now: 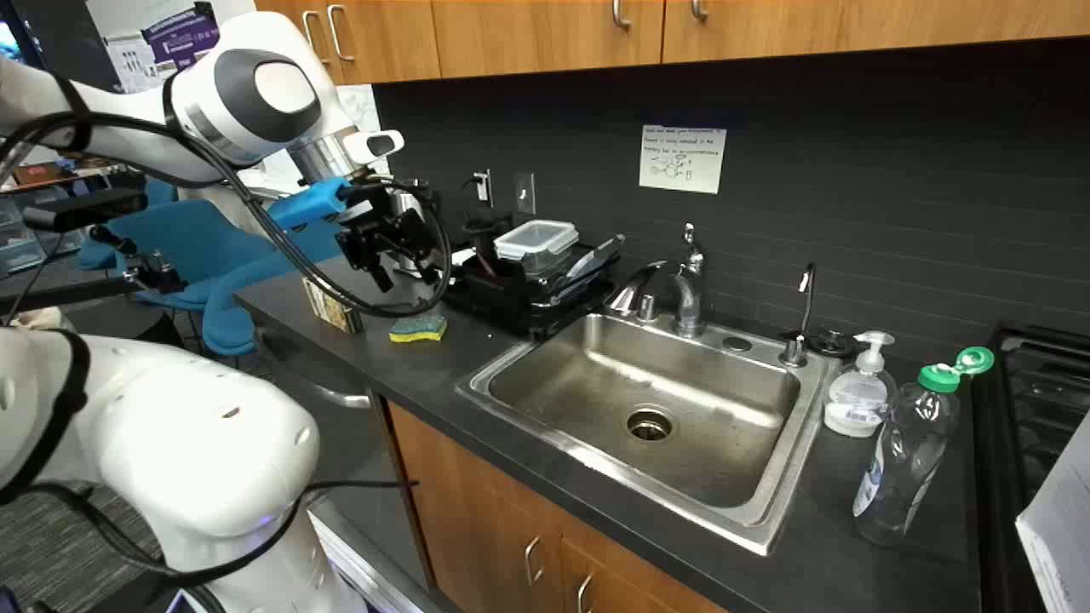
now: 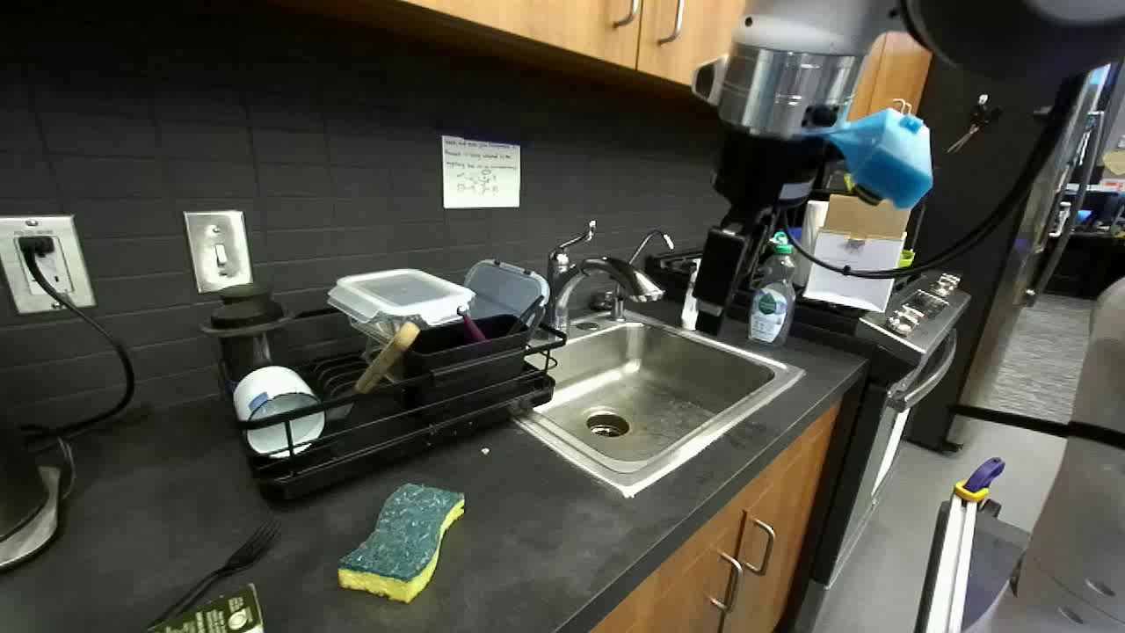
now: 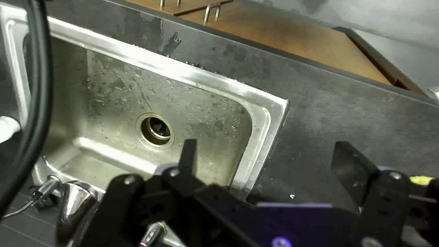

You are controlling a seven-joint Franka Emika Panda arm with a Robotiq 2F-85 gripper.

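Observation:
High over the counter, my gripper stands open, with a wide empty gap between its black fingers. In the wrist view it looks down on the right-hand edge of the steel sink (image 3: 234, 88) and on bare dark counter. The sink basin is empty and wet, its drain (image 3: 155, 131) uncovered. A green and yellow sponge (image 2: 403, 540) lies flat on the counter, apart from the gripper; only a sliver of yellow (image 3: 422, 180) shows at the right of the wrist view. Left of the sink stands a black dish rack (image 2: 395, 448) holding a white mug (image 2: 276, 406) and lidded containers (image 2: 406, 295).
A chrome faucet (image 1: 686, 291) rises behind the sink. At its right stand a soap pump (image 1: 860, 393) and a clear bottle with a green cap (image 1: 909, 460). A black fork (image 2: 223, 570) lies near the sponge. Cabinets (image 1: 552, 36) hang above.

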